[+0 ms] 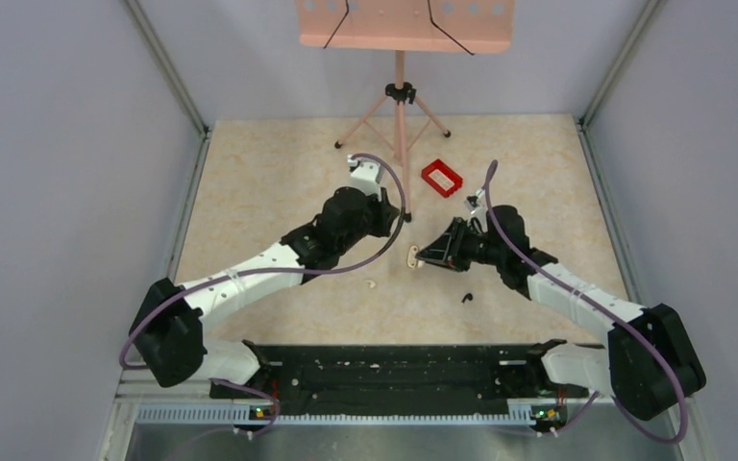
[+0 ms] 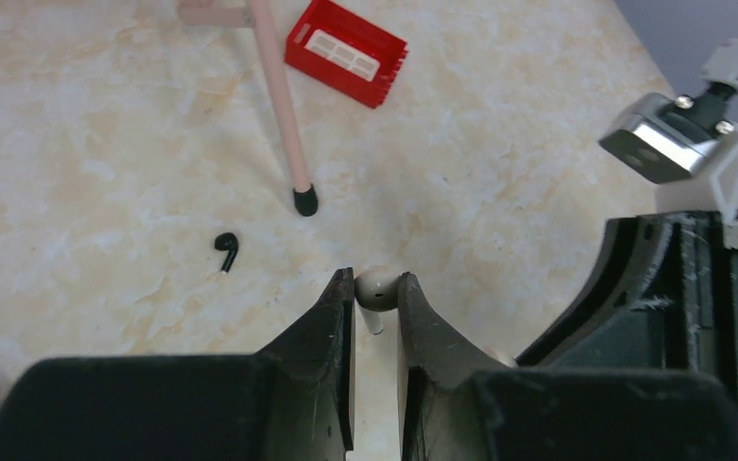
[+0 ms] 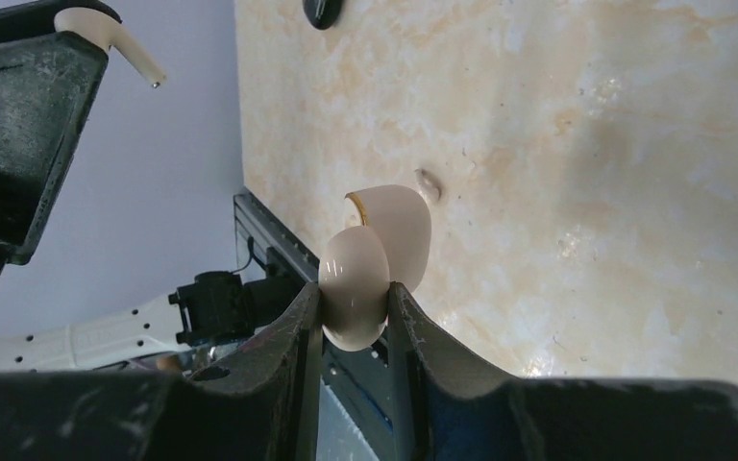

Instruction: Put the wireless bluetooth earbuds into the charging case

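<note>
A white earbud is pinched in my left gripper, shut on it; its stem points downward in the left wrist view. My right gripper is shut on the white charging case, which has its lid open and hangs above the table, right of and lower in the top view than my left gripper. A second white earbud lies on the table, also visible as a small pale piece in the top view. A black earbud lies on the table near the right arm.
A red tray sits at the back right, beside the pink music stand, whose rubber foot reaches into the middle. The table is otherwise mostly clear, with side walls left and right.
</note>
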